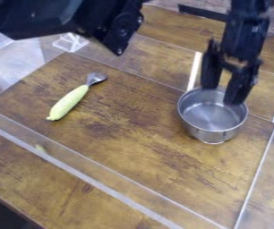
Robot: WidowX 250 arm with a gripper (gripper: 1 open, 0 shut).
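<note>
My gripper (pixel 229 76), dark and motion-blurred, stands open just above a steel pot (pixel 212 126) on the right of the wooden table. The pot's inside looks empty where it shows. At the left lie a pale yellow-green corn-like object (pixel 64 104) and a small metal-headed utensil (pixel 95 78) touching or behind its upper end.
The wooden table (pixel 109 170) is clear at the front and middle. Clear plastic edging runs along its left and front. A white strip (pixel 194 69) lies behind the pot. The dark arm spans the top of the view.
</note>
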